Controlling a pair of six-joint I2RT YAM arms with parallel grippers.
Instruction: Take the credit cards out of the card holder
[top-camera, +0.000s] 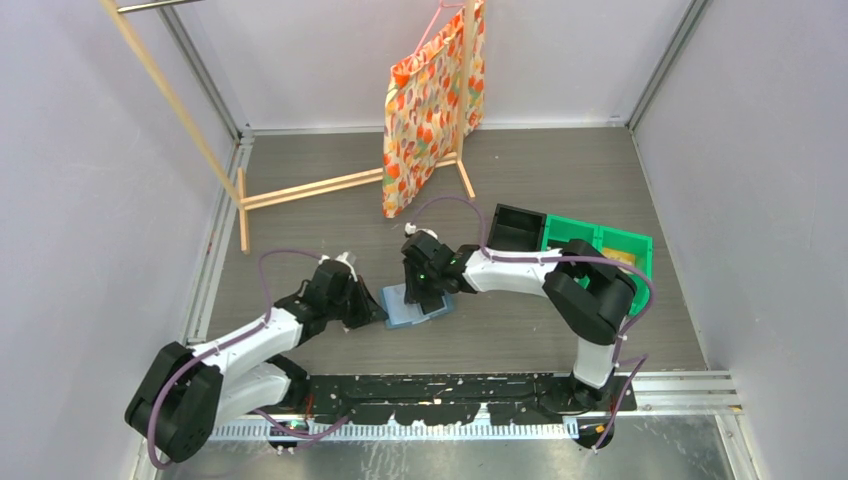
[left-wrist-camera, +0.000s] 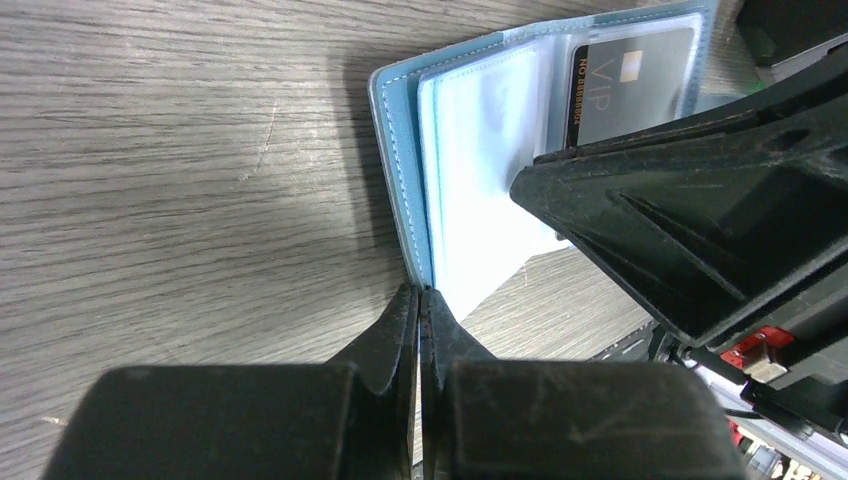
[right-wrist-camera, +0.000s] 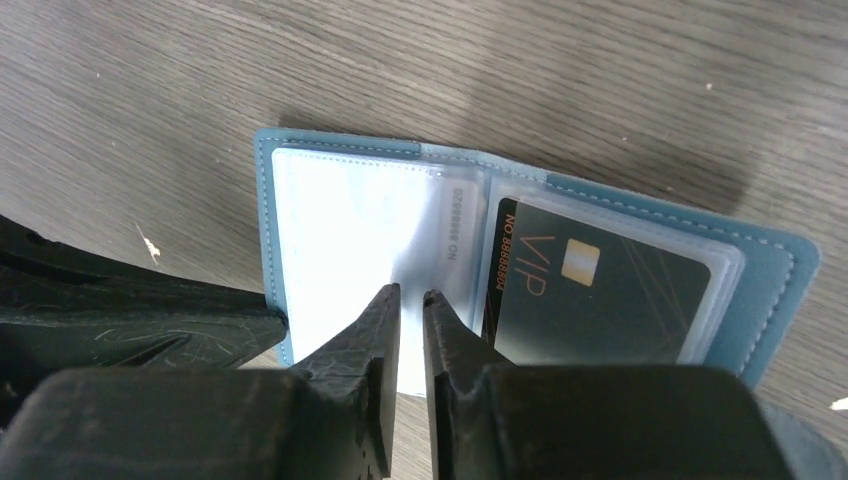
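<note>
The open blue card holder (top-camera: 403, 316) lies on the table between my grippers. A white card (right-wrist-camera: 345, 215) sits in its left clear pocket, and a dark VIP card (right-wrist-camera: 610, 290) in the right one. My left gripper is shut on the holder's thin left edge, which runs in between its fingertips. Over the white card, close to the fold, stands my right gripper, its fingertips a narrow gap apart with nothing held. Whether those tips touch the pocket cannot be told. The right arm partly covers the holder from above.
Black and green bins (top-camera: 517, 229) stand at the right, partly under the right arm. A wooden rack with a patterned cloth (top-camera: 430, 115) is at the back. Bare table (top-camera: 330, 225) lies behind the left arm.
</note>
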